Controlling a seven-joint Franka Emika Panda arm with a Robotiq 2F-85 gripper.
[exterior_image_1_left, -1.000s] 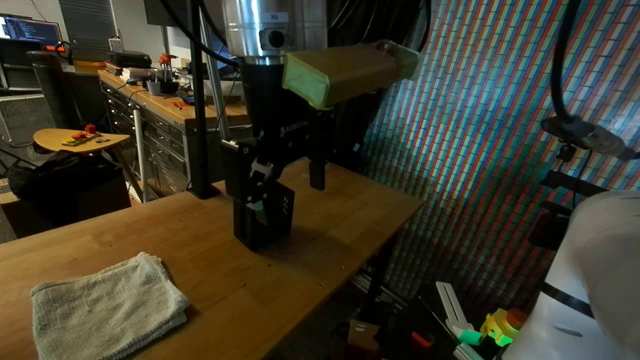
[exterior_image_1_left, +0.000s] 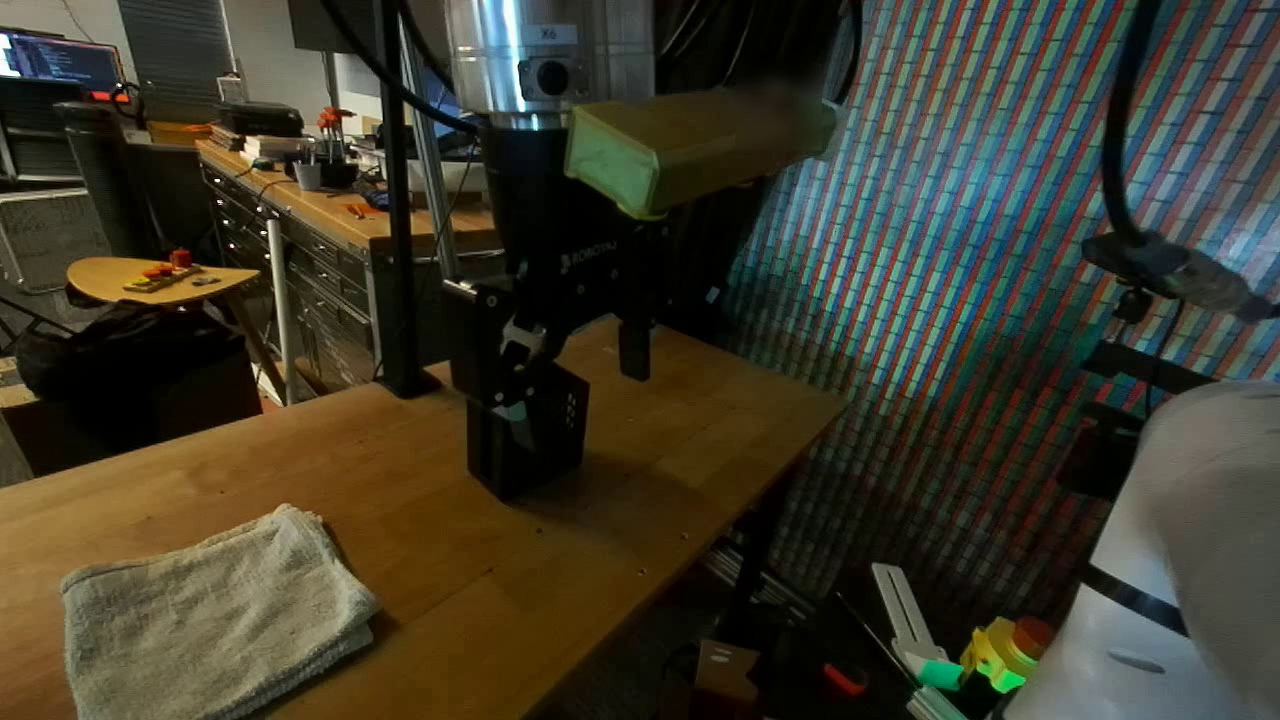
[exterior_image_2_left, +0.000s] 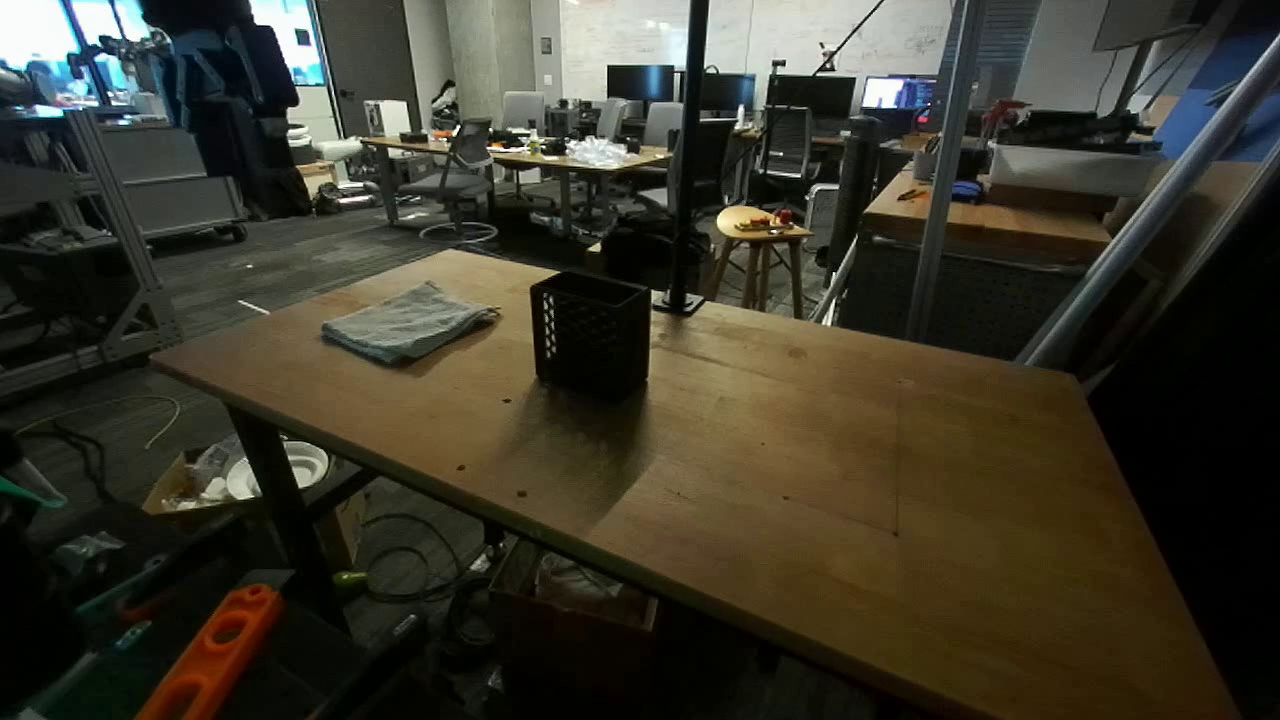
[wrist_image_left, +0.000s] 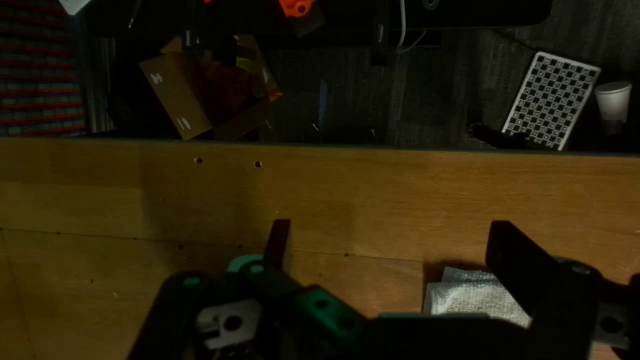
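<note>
My gripper stands open in the wrist view, its two fingers wide apart and bare tabletop showing between their tips. In exterior view 1 the gripper (exterior_image_1_left: 576, 390) hangs over the table, pointing down, partly in front of a black basket (exterior_image_1_left: 561, 434). Exterior view 2 shows this basket (exterior_image_2_left: 590, 342) upright on the wood, with holes in its side; whether anything lies inside is hidden. A folded grey cloth (exterior_image_1_left: 216, 612) lies flat, apart from the basket. Part of the cloth (wrist_image_left: 471, 295) shows near the right finger in the wrist view.
The wooden table (exterior_image_2_left: 840, 480) has much clear room on the side of the basket away from the cloth. A black post (exterior_image_2_left: 684, 156) rises at the table's edge close to the basket. Beyond the opposite edge, boxes and tools lie on the floor.
</note>
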